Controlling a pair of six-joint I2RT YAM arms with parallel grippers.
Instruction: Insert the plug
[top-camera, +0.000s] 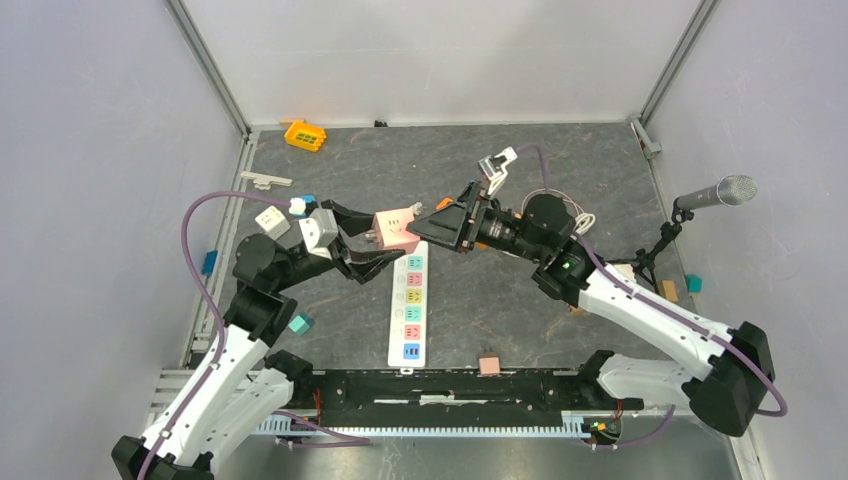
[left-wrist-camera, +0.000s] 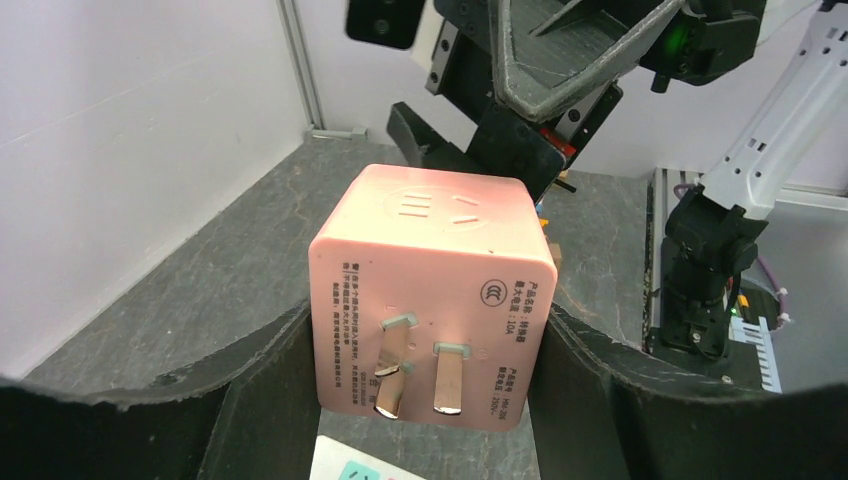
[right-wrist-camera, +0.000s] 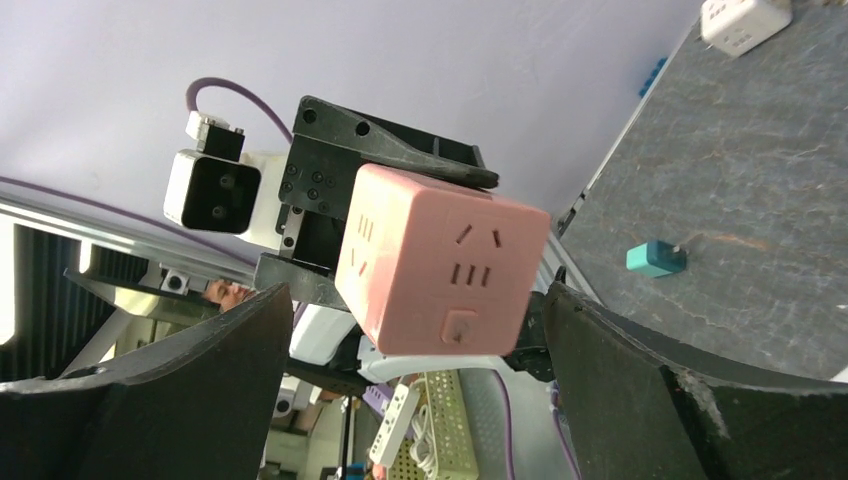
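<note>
A pink cube plug (top-camera: 396, 230) is held up between the two arms, with my left gripper (top-camera: 379, 238) shut on its sides. Its metal prongs (left-wrist-camera: 449, 380) point back toward the left wrist camera. In the right wrist view the plug's socket face (right-wrist-camera: 465, 270) looks toward my right gripper, which stands open close in front of it. Whether a right fingertip touches the plug cannot be told from above. Below lies a white power strip (top-camera: 408, 350) with a row of coloured sockets; its far end is partly hidden under the plug.
A white cube plug (right-wrist-camera: 745, 22) and a teal block (right-wrist-camera: 656, 258) lie left of the strip. A yellow basket (top-camera: 305, 135) is at the back left, a microphone on a stand (top-camera: 722, 193) at the right. The floor right of the strip (top-camera: 480, 310) is mostly clear.
</note>
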